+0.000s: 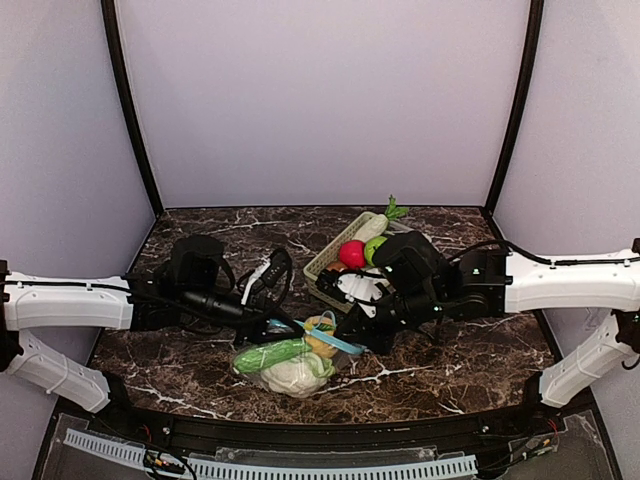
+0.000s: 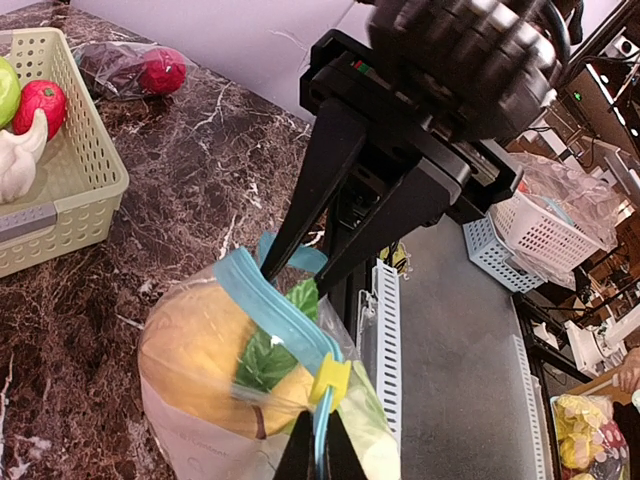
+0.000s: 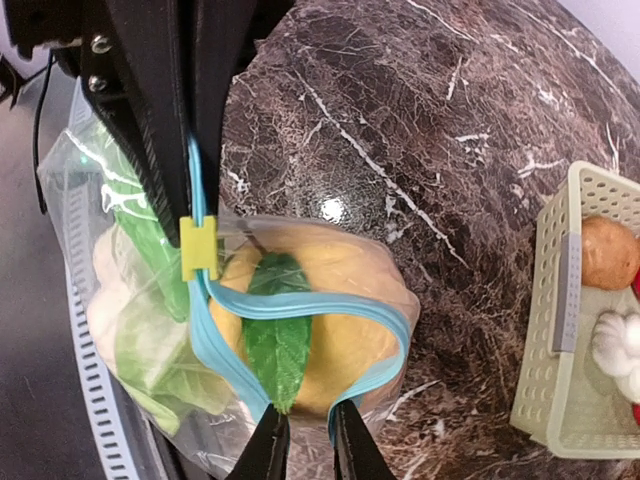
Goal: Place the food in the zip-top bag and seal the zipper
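In the top view the clear zip top bag [image 1: 297, 374] lies near the front of the table. Inside it are a green vegetable [image 1: 270, 356], a pale leafy one and a round yellow-orange food [image 3: 340, 260] with a green leaf. My left gripper is shut on the end of the blue zipper strip [image 2: 270, 310], right beside the yellow slider [image 3: 198, 248]. Beyond the slider the two blue strips bow apart, so the mouth gapes. At the mouth's other end, my right gripper is part open, its fingertips by the strips; a firm hold does not show.
Behind the bag stands a beige basket [image 2: 85, 195] with fruit and vegetables, partly hidden by the right arm in the top view. A wrapped red item [image 2: 160, 70] lies to the right of the basket. The front right of the table is bare.
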